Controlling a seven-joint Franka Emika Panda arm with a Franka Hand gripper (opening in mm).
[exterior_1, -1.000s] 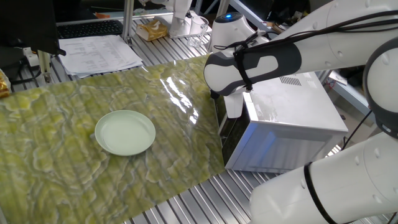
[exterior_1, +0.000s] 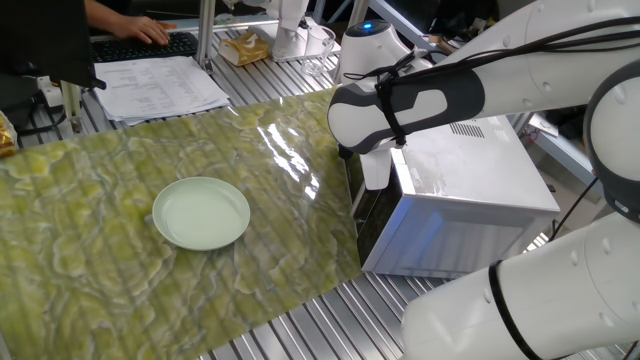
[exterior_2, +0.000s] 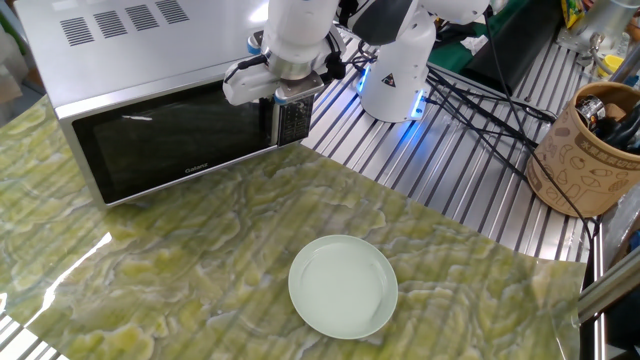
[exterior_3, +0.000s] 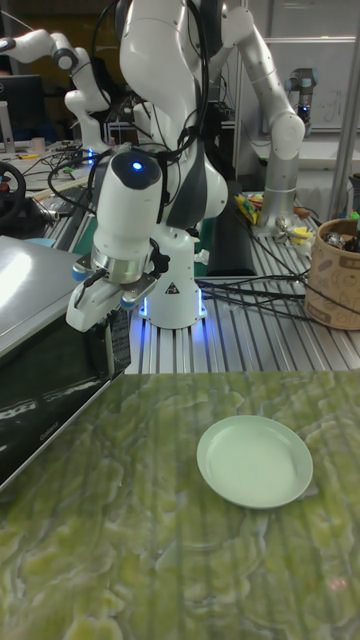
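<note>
A silver microwave (exterior_2: 150, 85) with a dark glass door (exterior_2: 175, 145) stands on the table, its door closed. My gripper (exterior_2: 280, 105) is at the handle side of the door, close beside the control panel (exterior_2: 295, 120). In the third exterior view the gripper (exterior_3: 107, 320) reaches down at the same front corner. Its fingertips are largely hidden by the hand and the door edge, so whether they touch or grip the handle does not show. A pale green plate (exterior_1: 202, 213) lies flat and empty on the marbled green mat (exterior_1: 90, 270), apart from the microwave.
Clear mat surrounds the plate and extends in front of the microwave door. A brown patterned bucket (exterior_2: 570, 165) holding items stands beyond the mat. Papers (exterior_1: 160, 88) and a keyboard (exterior_1: 145, 46) with a person's hand (exterior_1: 148, 30) are at the far side.
A person's hand has appeared over the keyboard at the far side. My arm, the microwave and the plate look unmoved.
</note>
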